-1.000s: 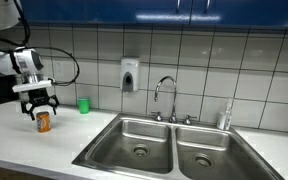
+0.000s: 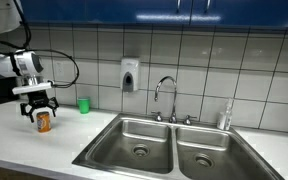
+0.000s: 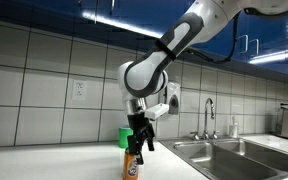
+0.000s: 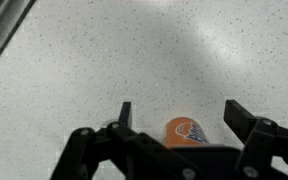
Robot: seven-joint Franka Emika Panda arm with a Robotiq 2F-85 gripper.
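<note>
An orange can-like object (image 2: 43, 122) stands upright on the counter at the left in exterior view 1. In exterior view 2 the same orange object (image 3: 131, 166) is partly covered by the gripper. My gripper (image 2: 41, 111) points down at its upper part. Seen from the wrist, the gripper has its fingers wide apart and is open. The orange object's rounded top (image 4: 186, 131) shows between them, with clear gaps on both sides; its lower part is hidden by the gripper body.
A green cup (image 2: 83, 105) is by the back wall, to the right of the orange object. Farther right lie the double steel sink (image 2: 134, 151), its faucet (image 2: 165, 90) and a soap bottle (image 2: 225, 117). Bare counter (image 2: 79, 128) extends between object and sink.
My gripper has come down slightly at the orange object. That object and the other things on the counter have stayed in place.
</note>
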